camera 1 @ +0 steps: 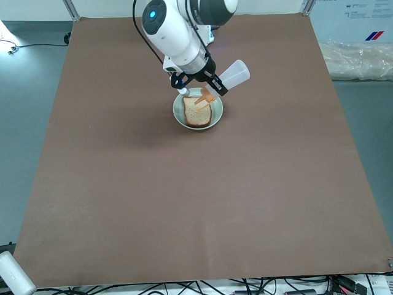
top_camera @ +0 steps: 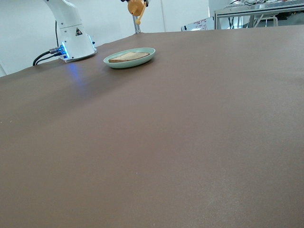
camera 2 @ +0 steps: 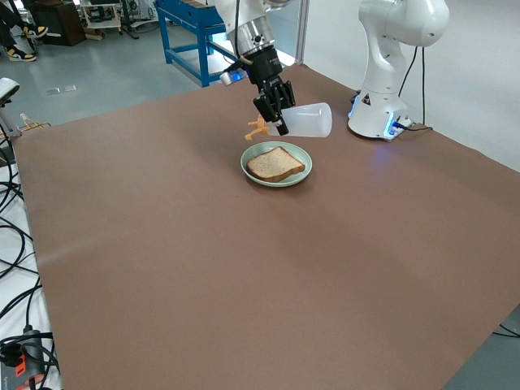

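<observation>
A green plate (camera 1: 216, 118) with one slice of bread (camera 1: 198, 117) lies on the brown table; it also shows in the top view (top_camera: 151, 51) and the right view (camera 2: 301, 179). My gripper (camera 1: 215, 91) hangs tilted just above the plate, shut on a translucent bottle (camera 2: 306, 120) with an orange nozzle (camera 2: 256, 128). The nozzle's orange tip (top_camera: 138, 21) points down toward the bread in the top view, clear above it. The bottle's body sticks out sideways from the fingers.
The white robot base (camera 2: 374, 118) stands at the table's edge beside the plate. Cables and boxes line another edge. The rest of the brown table (camera 1: 202, 196) is bare.
</observation>
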